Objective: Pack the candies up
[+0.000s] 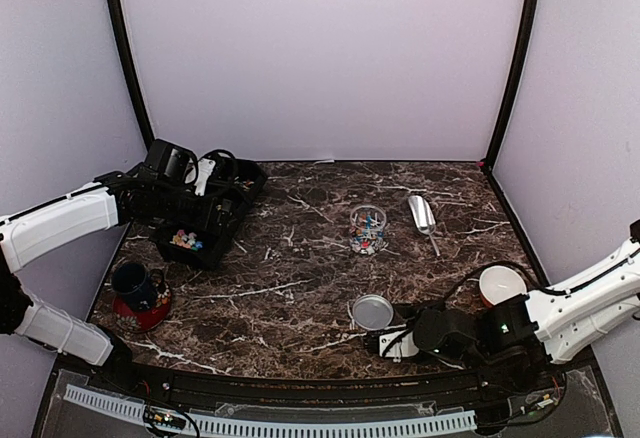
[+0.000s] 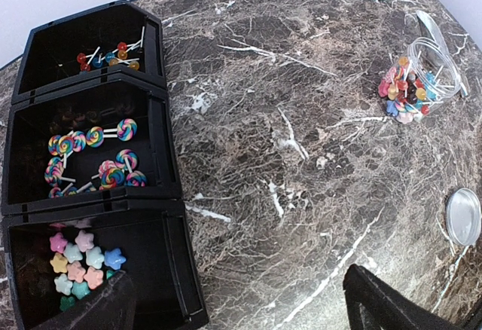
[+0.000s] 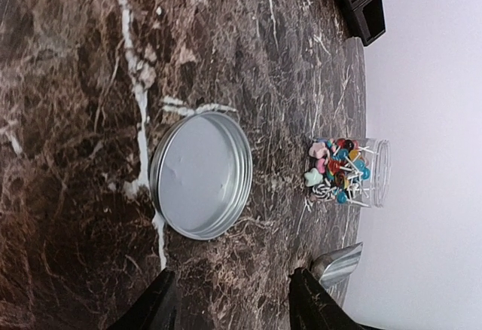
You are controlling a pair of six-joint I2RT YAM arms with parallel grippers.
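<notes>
A clear jar full of mixed candies and lollipops stands open at mid-table. In front of it the round silver lid lies flat on the marble, just beyond my right gripper, whose fingers are parted with nothing between them. Far to the left a black three-bin tray holds star candies, swirl lollipops and small round lollipops, one kind per bin. Above the tray my left gripper hangs open and empty. A metal scoop rests right of the jar.
A dark blue mug on a red saucer sits at the front left. Partly behind the right arm is a white bowl. The marble between tray and jar is bare.
</notes>
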